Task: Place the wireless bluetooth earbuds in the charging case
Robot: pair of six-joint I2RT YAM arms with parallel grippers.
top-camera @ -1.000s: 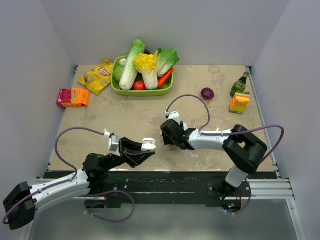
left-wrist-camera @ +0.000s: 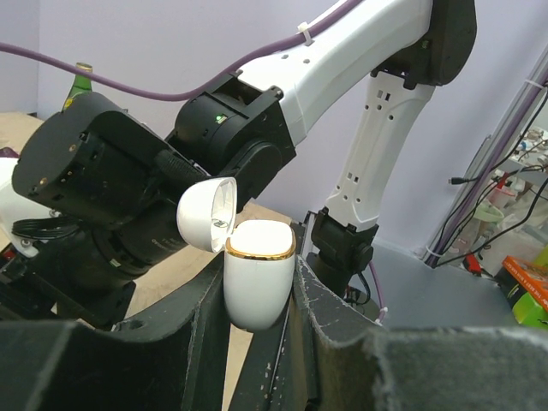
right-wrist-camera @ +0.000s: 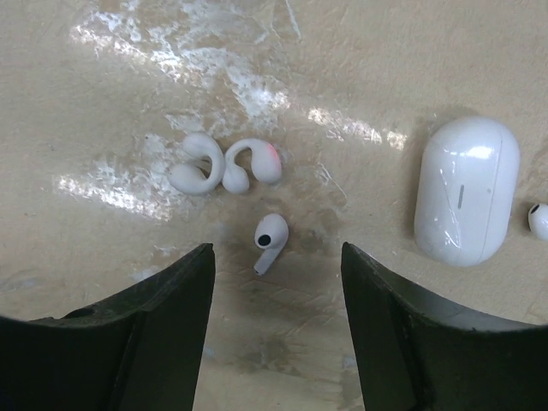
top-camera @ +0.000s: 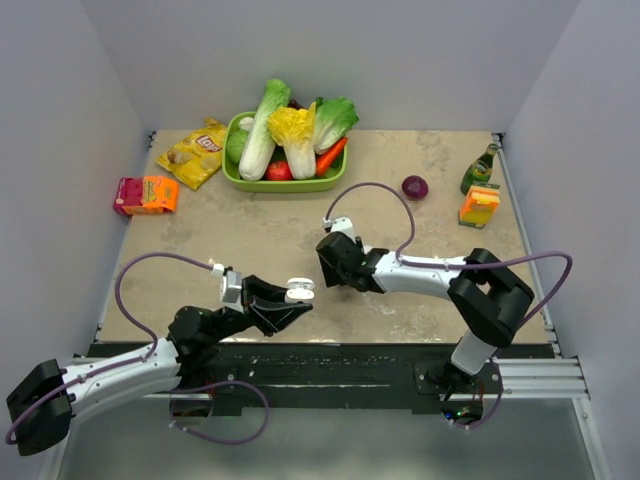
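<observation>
In the left wrist view my left gripper is shut on a white charging case (left-wrist-camera: 258, 282) with a gold rim, its lid (left-wrist-camera: 201, 214) flipped open; it also shows at the lower middle of the top view. My right gripper is open over the table, its fingers either side of a white earbud (right-wrist-camera: 272, 229), a little beyond their tips. Left of and above that lie curved white and pink earpieces (right-wrist-camera: 226, 164). A closed white oval case (right-wrist-camera: 465, 190) lies to the right, with another small white piece (right-wrist-camera: 538, 221) at the edge.
A green basket of vegetables (top-camera: 240, 175) stands at the back. A chip bag (top-camera: 190, 150) and snack packs (top-camera: 145, 195) are at the back left, an onion (top-camera: 414, 188), bottle (top-camera: 478, 165) and orange carton (top-camera: 479, 207) at the right. The middle left of the table is clear.
The right arm has shifted slightly left and risen a little. My left gripper with the case is nearly unchanged.
</observation>
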